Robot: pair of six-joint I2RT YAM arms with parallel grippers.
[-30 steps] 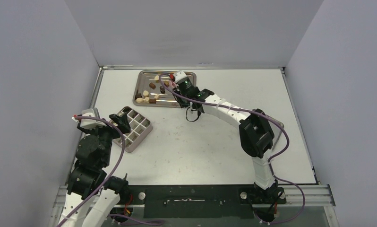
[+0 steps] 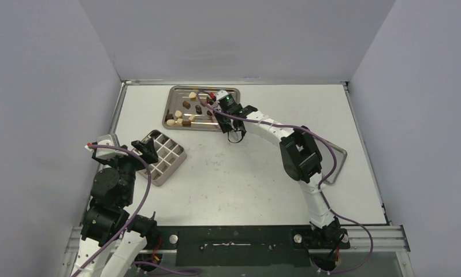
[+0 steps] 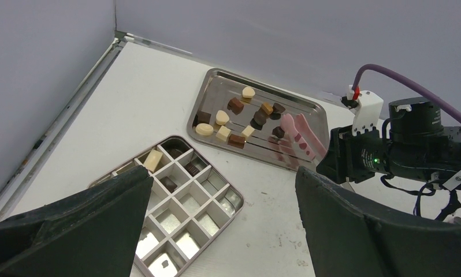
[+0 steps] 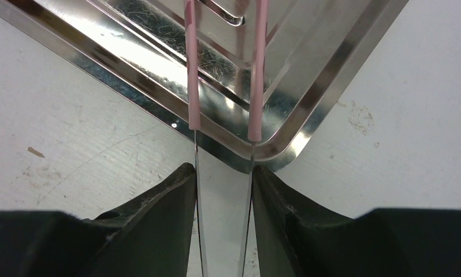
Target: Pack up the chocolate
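Observation:
Chocolates, dark, brown and cream, lie on the metal tray (image 2: pixel 176 92) at the back, among them a cream piece (image 3: pixel 248 92) and a brown one (image 3: pixel 235 105). The grey divided box (image 3: pixel 228 190) stands left, a few cells filled. My right gripper has its pink tips low over the tray's right part, near a dark chocolate; in the right wrist view they are apart over the tray's corner, with nothing visible between them. My left gripper is open above the box.
A second tray (image 2: pixel 342 154) lies at the right under the right arm. The middle and front of the white table are clear. Walls border the table at back and sides.
The right arm's elbow has shifted back and left, and its gripper has moved slightly over the tray's right part. The left arm has hardly moved.

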